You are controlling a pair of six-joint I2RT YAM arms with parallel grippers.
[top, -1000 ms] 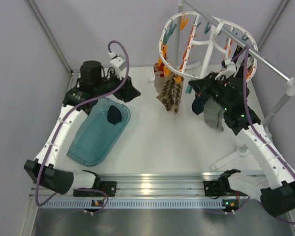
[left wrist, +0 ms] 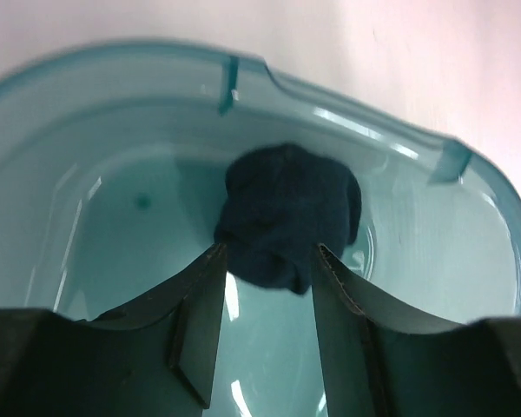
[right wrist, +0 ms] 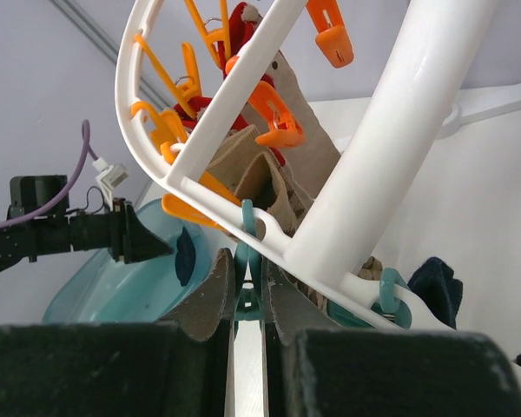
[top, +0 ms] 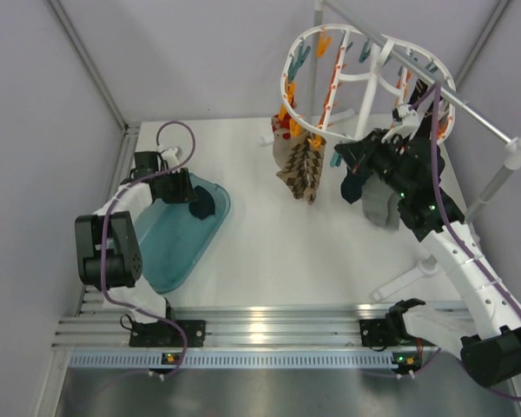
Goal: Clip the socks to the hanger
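A dark sock [left wrist: 286,208] lies crumpled in the teal tray [top: 169,261]. My left gripper is over it, fingers apart and empty. The white round hanger [right wrist: 391,130] holds orange and teal clips, with a brown patterned sock [top: 300,169] and other socks hanging from it. My right gripper is shut on a teal clip [right wrist: 248,221] at the hanger's lower rim. A dark sock [right wrist: 434,287] hangs to the right of that gripper in the right wrist view.
A white stand [top: 495,182] with a rail carries the hanger at the right. The middle of the white table [top: 260,252] is clear.
My left arm has swung from near the hanger back over the tray and come down toward the dark sock. The right arm has hardly moved.
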